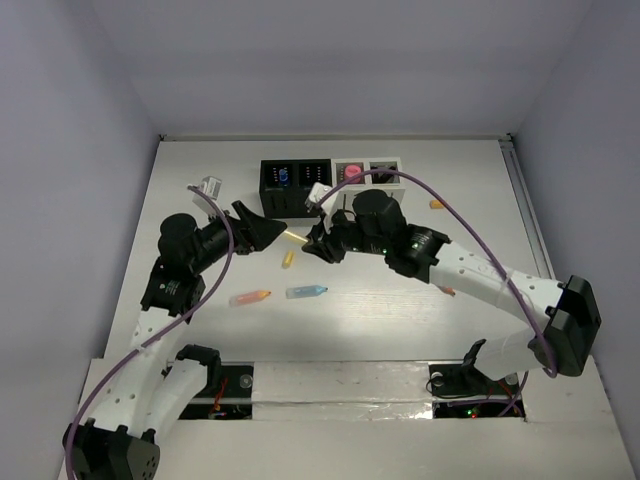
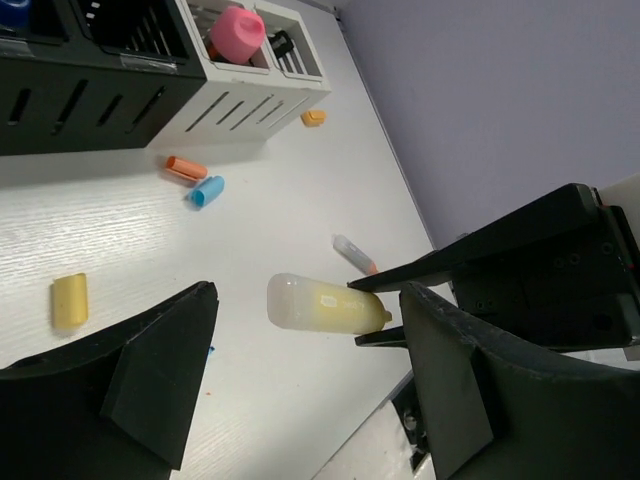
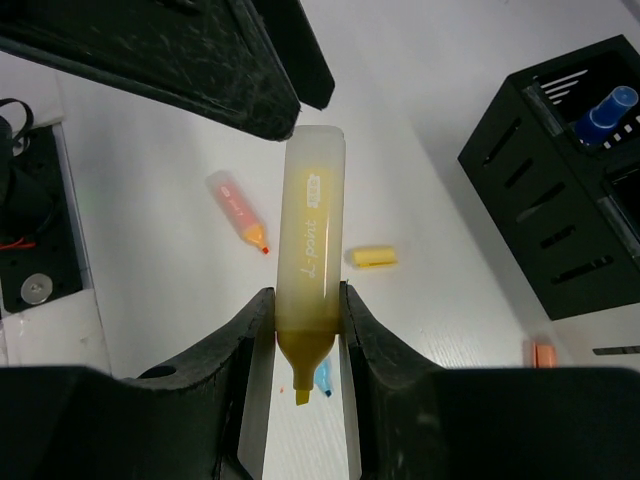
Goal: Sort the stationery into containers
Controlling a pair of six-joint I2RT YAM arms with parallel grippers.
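My right gripper is shut on a yellow marker, held level above the table. My left gripper faces that marker with fingers apart and nothing between them; in the left wrist view the marker floats just beyond them. On the table lie a pink marker, a blue marker, a yellow cap, an orange cap, a blue cap and another marker, partly hidden by the right arm in the top view.
At the back stand a black container holding a blue item and a white container holding pink and black items. An orange piece lies right of them. The front centre of the table is clear.
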